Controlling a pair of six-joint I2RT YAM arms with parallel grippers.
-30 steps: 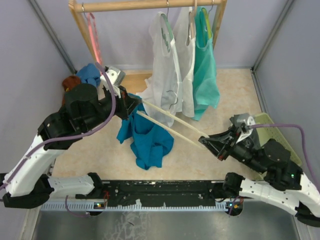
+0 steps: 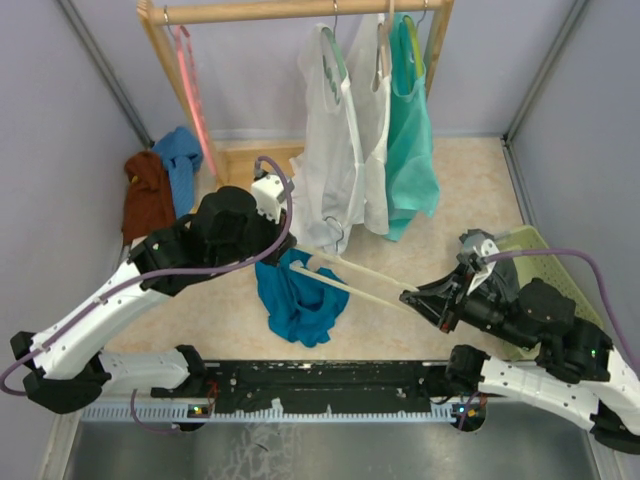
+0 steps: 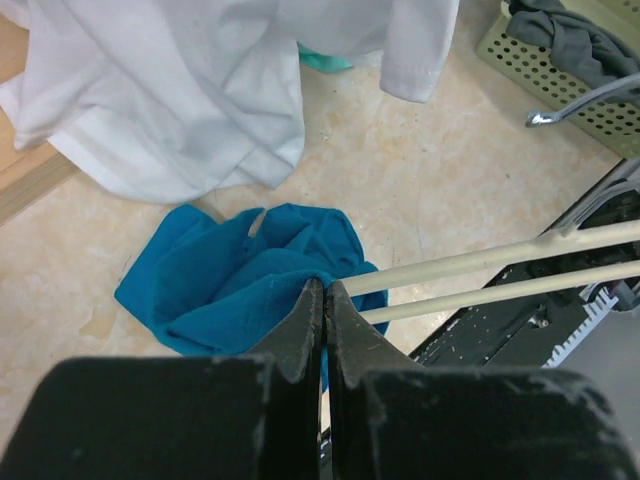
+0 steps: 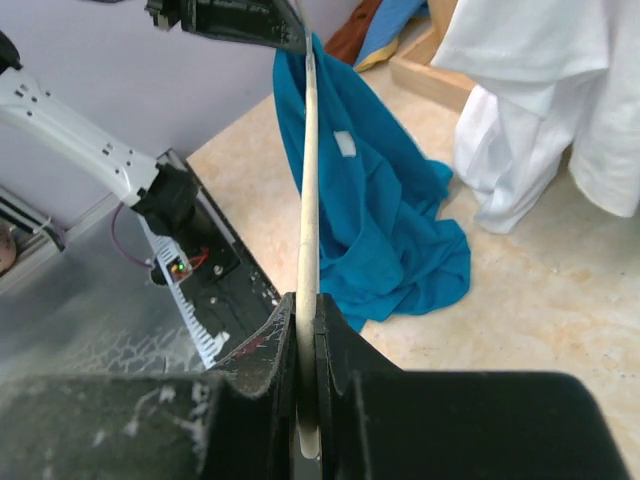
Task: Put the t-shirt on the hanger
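Observation:
A blue t-shirt (image 2: 300, 300) hangs bunched below my left gripper (image 2: 288, 245), its lower part down at the floor. In the left wrist view my left gripper is shut, with blue cloth (image 3: 255, 275) at its tips. My right gripper is shut on one end of a cream hanger (image 4: 309, 200), seen edge-on in the right wrist view. From above, the hanger's two bars (image 2: 365, 271) stretch left to the shirt and the left gripper. A metal hook (image 3: 545, 118) shows beyond the bars. How much hanger lies inside the shirt is hidden.
Behind, white garments (image 2: 325, 150) and a turquoise garment (image 2: 410, 140) hang from a wooden rack (image 2: 270, 11). At right is a green basket (image 2: 540, 262) with dark cloth. Brown cloth (image 2: 150, 200) and blue cloth (image 2: 180, 160) lie back left.
The left gripper has moved right across the last second, drawing the shirt's upper part along.

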